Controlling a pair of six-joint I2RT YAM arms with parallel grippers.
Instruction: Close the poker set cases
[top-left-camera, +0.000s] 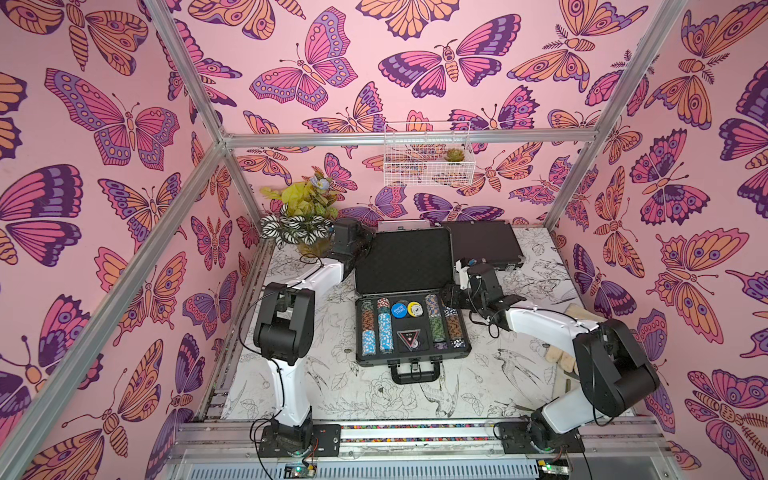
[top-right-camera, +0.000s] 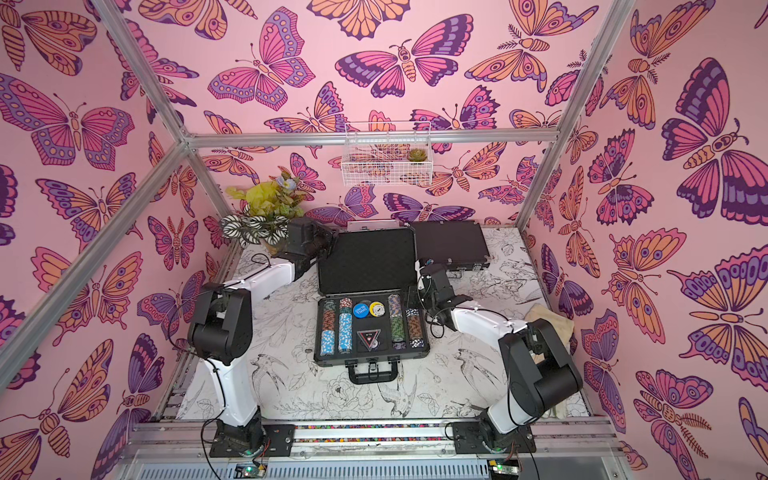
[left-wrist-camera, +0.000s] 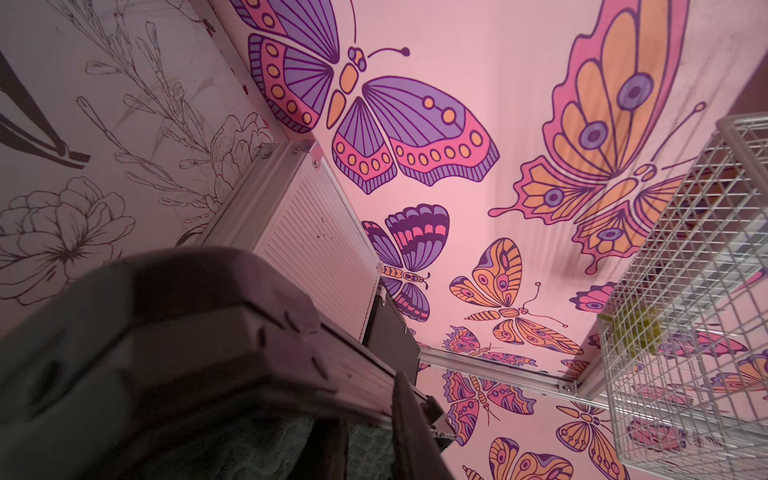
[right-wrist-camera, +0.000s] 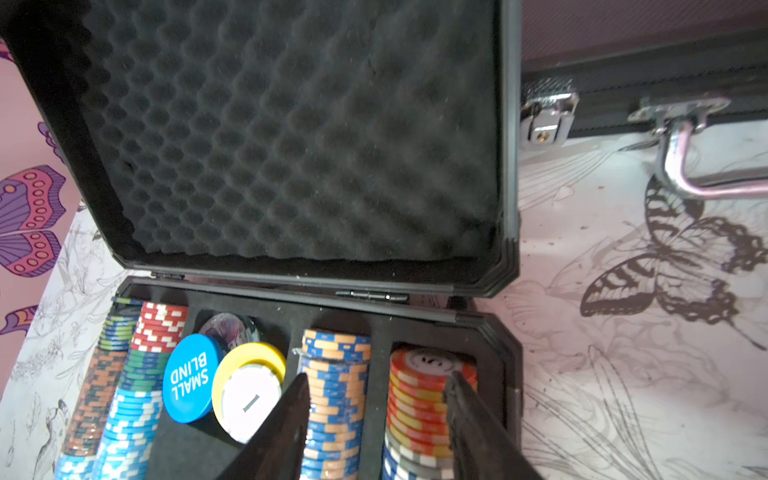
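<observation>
The black poker case (top-left-camera: 412, 364) lies open on the table, with its foam-lined lid (top-left-camera: 404, 260) raised at the back. Chip stacks and round buttons fill its base. My left gripper (top-left-camera: 364, 240) is at the lid's upper left edge. In the left wrist view its dark fingers (left-wrist-camera: 412, 440) stand apart at the bottom, close to the lid's rim; whether they touch it is unclear. At the case's right side is my right gripper, open over the chips with nothing between its fingertips. A second, dark case (top-left-camera: 488, 242) sits shut at the back right.
Behind the raised lid lies a silver case (left-wrist-camera: 312, 240). A potted plant (top-left-camera: 304, 212) is beside the left arm, and a wire basket (top-left-camera: 428, 164) hangs on the back wall. A beige cloth (top-right-camera: 552, 320) lies at right. The table in front is clear.
</observation>
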